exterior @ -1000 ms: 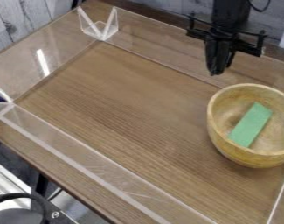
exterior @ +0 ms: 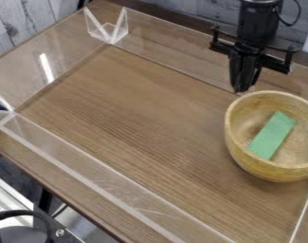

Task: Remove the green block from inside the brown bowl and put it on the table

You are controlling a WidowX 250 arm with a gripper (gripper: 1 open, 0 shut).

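A green block [exterior: 271, 135] lies inside the brown bowl [exterior: 233, 142], which sits at the right edge of the table. The black gripper [exterior: 240, 87] is above and behind the bowl's far rim, pointing down, apart from the block. Its fingertips are small and dark, close together in this view, and whether any gap lies between them is hard to make out. Nothing shows held there.
Bare wooden table [exterior: 118, 114] stretches left of the bowl. Clear raised edging [exterior: 99, 171] runs along the front left side, and a clear pronged piece [exterior: 107, 27] stands at the back left. A dark round device [exterior: 20, 228] is at the lower left corner.
My gripper has moved slightly to the right and a little lower, nearer the bowl's far rim. The bowl and the green block have stayed in place.
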